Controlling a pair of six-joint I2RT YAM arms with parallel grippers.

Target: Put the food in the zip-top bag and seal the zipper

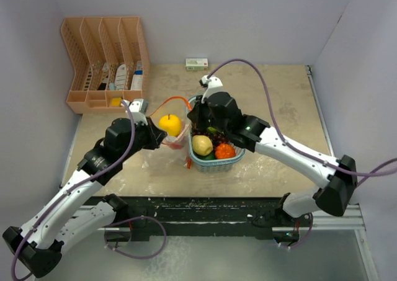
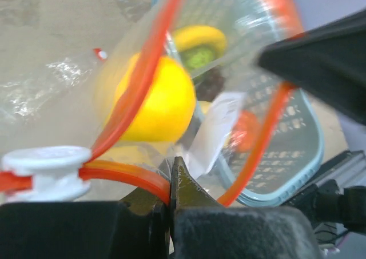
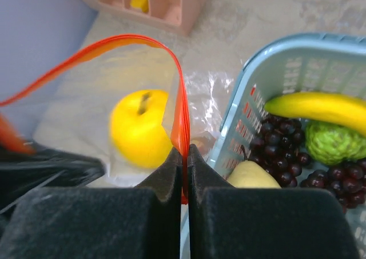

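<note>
The clear zip top bag (image 1: 162, 157) with an orange zipper rim stands open over the table, a yellow fruit (image 1: 169, 124) inside. My left gripper is shut on the bag's rim at its near-left side, beside a white slider (image 2: 46, 170). My right gripper is shut on the orange rim at the bag's right side, over the basket's edge. The blue basket (image 3: 269, 59) holds a banana (image 3: 314, 107), a green custard apple (image 3: 334, 142), grapes (image 3: 283, 144), a pale round item (image 3: 251, 176) and an orange-red item (image 1: 224, 151).
A peach organizer (image 1: 102, 98) stands at the back left and a small box (image 1: 196, 64) at the back centre. The table (image 1: 279, 89) is bare to the right. Walls border both sides.
</note>
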